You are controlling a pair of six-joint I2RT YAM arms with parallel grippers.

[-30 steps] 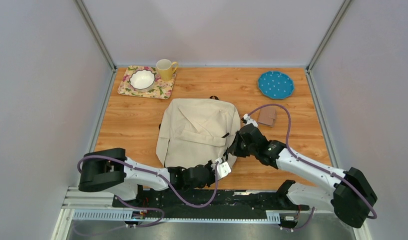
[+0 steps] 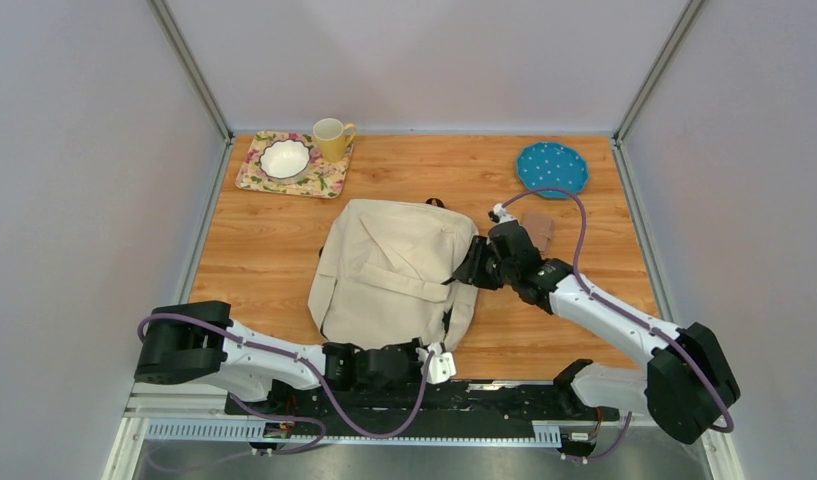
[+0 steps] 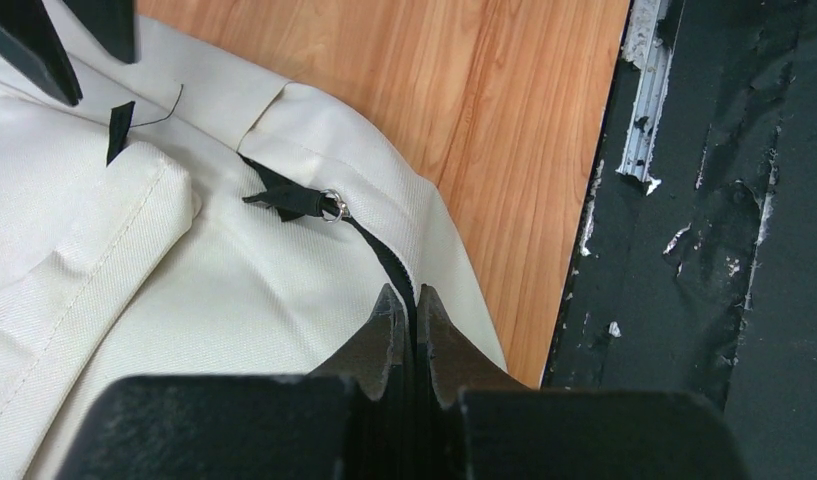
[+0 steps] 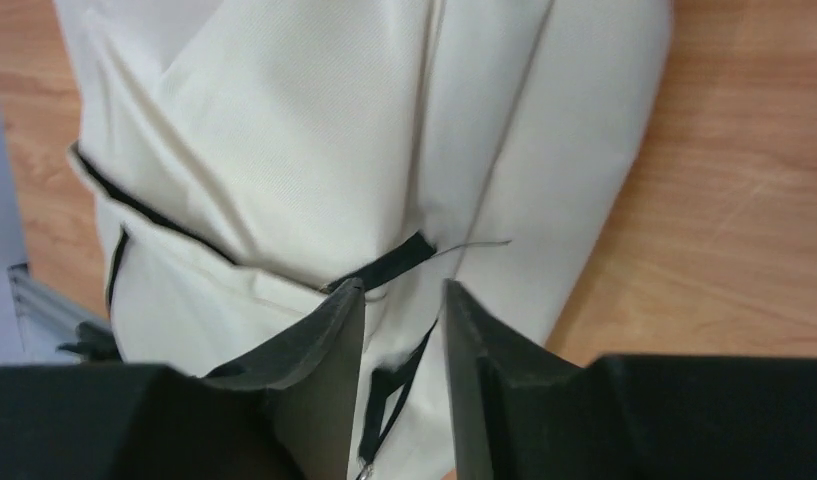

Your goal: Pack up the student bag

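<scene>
The off-white student bag (image 2: 399,255) lies flat on the wooden table, its zip along the right side. In the left wrist view my left gripper is shut on the zip's lower end and the bag's edge. Just above those tips, the zip slider (image 3: 334,207) and its black pull tab (image 3: 284,198) lie free on the cloth. My right gripper is open over the bag's right side, its fingers apart with nothing held. Another black tab (image 4: 389,262), on the front pocket, shows beyond its fingertips; the view is blurred.
A floral tray (image 2: 329,182) with a white bowl (image 2: 285,159) and a yellow mug (image 2: 330,141) is at back left. A blue dotted plate (image 2: 552,168) sits back right. The right arm partly covers a brown notebook (image 2: 537,228). Table left of the bag is clear.
My right gripper has moved up along the zip.
</scene>
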